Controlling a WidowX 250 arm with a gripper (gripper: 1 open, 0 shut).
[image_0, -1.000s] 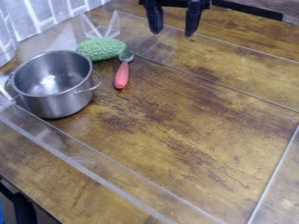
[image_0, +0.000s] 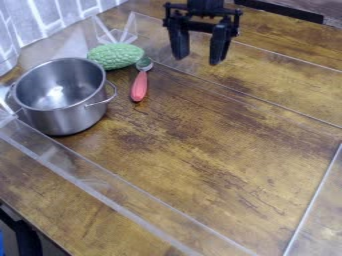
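Observation:
My black gripper (image_0: 201, 50) hangs over the back of the wooden table, its two fingers spread apart and pointing down, with nothing visible between them. A steel pot (image_0: 60, 95) with side handles stands at the left. Behind it lies a green textured toy (image_0: 115, 57), and a spoon-like utensil with a pink handle (image_0: 139, 87) lies to the pot's right, below and left of the gripper.
The wooden tabletop (image_0: 227, 160) is clear across the middle, front and right. Clear panels or rails run along the left front and the right side, and a pale wall is at the back left.
My gripper has come down in the view over the last second, so more of it shows. The pot, green toy and utensil are where they were.

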